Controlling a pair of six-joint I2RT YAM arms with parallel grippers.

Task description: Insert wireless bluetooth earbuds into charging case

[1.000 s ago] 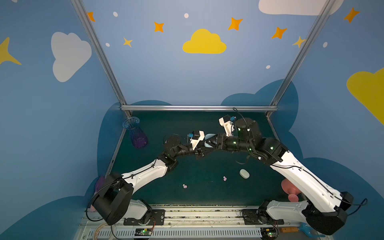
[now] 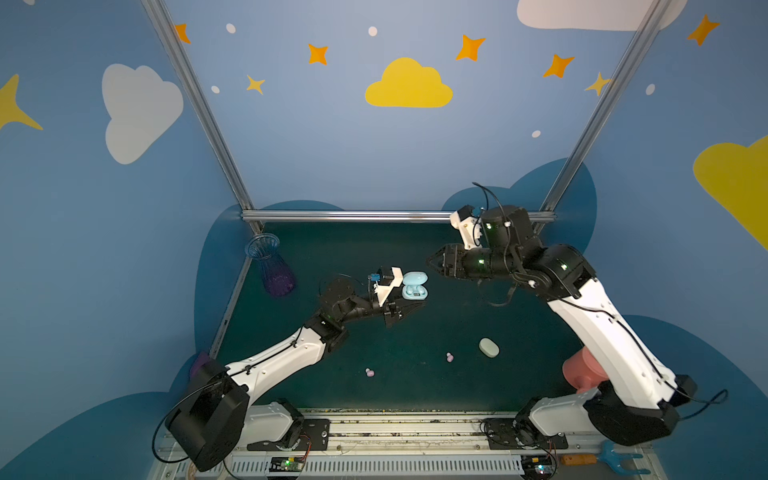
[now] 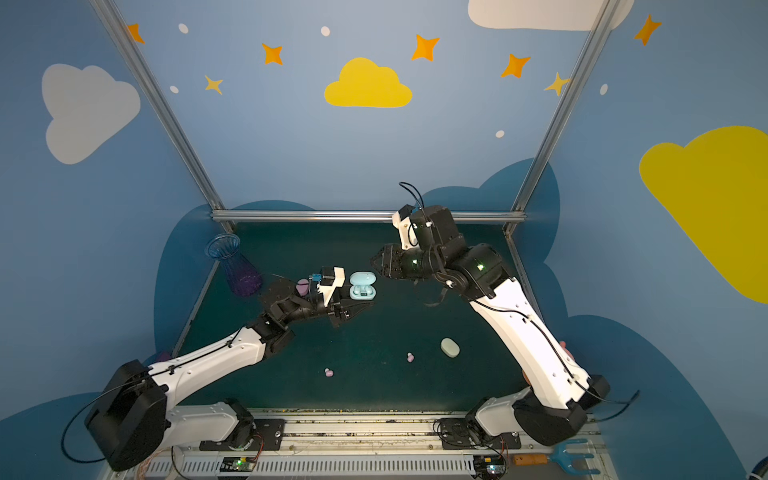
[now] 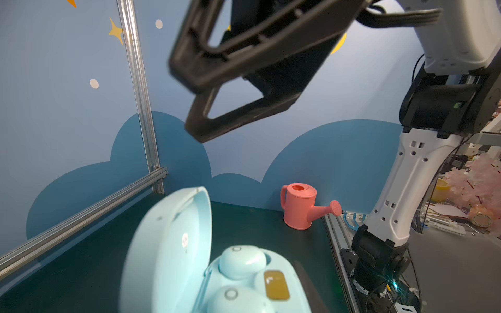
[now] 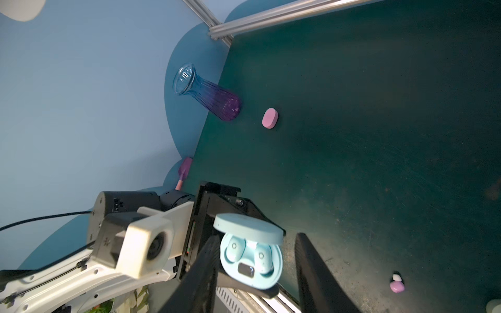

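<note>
My left gripper (image 2: pixel 409 301) is shut on the light blue charging case (image 2: pixel 414 292), holding it above the table with its lid (image 4: pixel 167 250) raised. Two light blue earbuds, a far one (image 4: pixel 242 260) and a near one (image 4: pixel 237 301), sit in the case's two slots. The right wrist view shows both too, left bud (image 5: pixel 236 250) and right bud (image 5: pixel 263 258). My right gripper (image 2: pixel 434 261) is to the right of the case and apart from it. Its fingers (image 5: pixel 318 276) are spread, with nothing held between them; the case appears beyond the gap.
Two lilac earbuds, one left (image 2: pixel 369 373) and one right (image 2: pixel 449 357), lie on the table near a closed pale case (image 2: pixel 489 347). A pink case (image 5: pixel 269 118) and a blue-purple vase (image 2: pixel 276 272) are at the left. A red watering can (image 4: pixel 300 206) stands far right.
My right gripper has moved up and right, away from the case. Both light blue earbuds now sit in their slots. The left arm has shifted only slightly.
</note>
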